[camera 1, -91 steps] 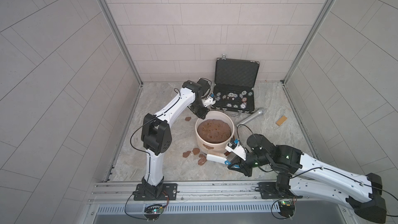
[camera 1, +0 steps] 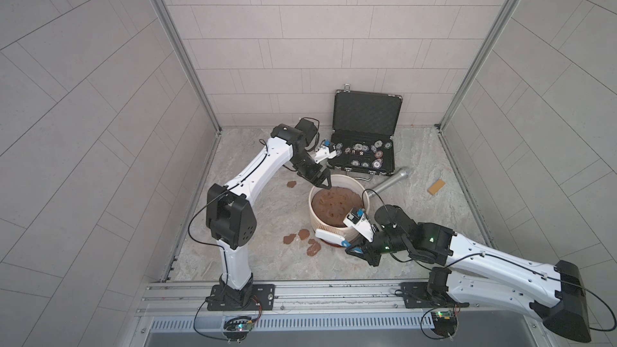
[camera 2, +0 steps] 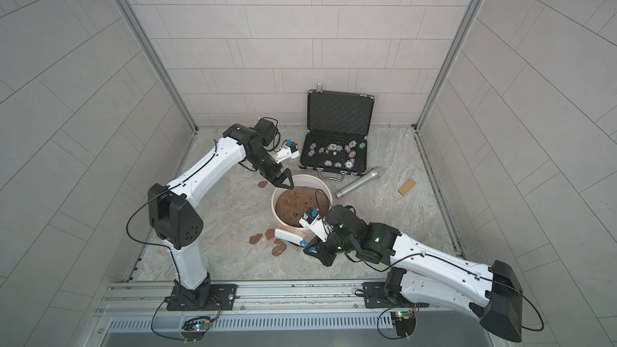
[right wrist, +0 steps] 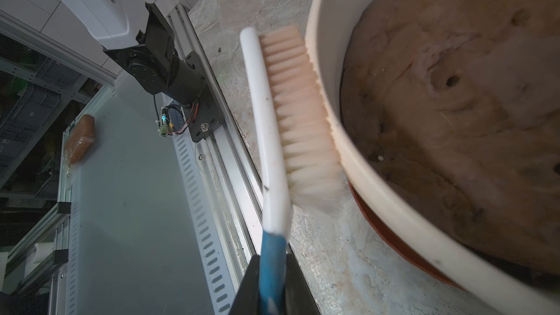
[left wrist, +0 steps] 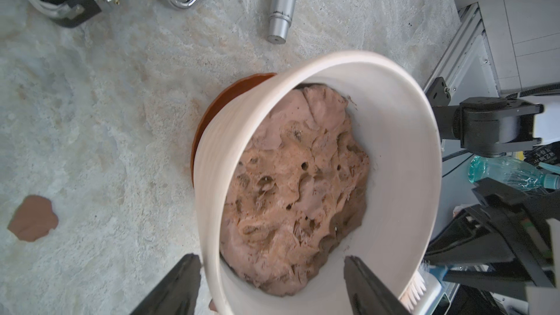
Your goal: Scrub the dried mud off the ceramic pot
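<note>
The cream ceramic pot point(camera 1: 339, 200), filled with brown soil point(left wrist: 297, 192), stands mid-table on a reddish saucer point(left wrist: 217, 110). My right gripper is shut on the blue grip of a white brush point(right wrist: 265, 134), whose pale bristles point(right wrist: 300, 105) meet the pot's outer wall just below the rim. Any mud on that stretch of wall is hidden by the brush. At the far-left rim, my left gripper is open astride the wall, one finger point(left wrist: 175, 288) outside and the other point(left wrist: 370, 288) over the inside; the rim shows between them without a clear grip.
Several flat brown mud pieces point(camera 1: 304, 234) lie left of the pot. Behind it stands an open black case point(camera 1: 363, 151) of round parts, with a silver cylinder point(camera 1: 388, 181) close to its right. A tan block point(camera 1: 436, 186) rests on otherwise clear table at right.
The pot has shifted slightly to the right. My left gripper has moved right and nearer over the rim, while my right arm has brought the brush up and left against the pot's front.
</note>
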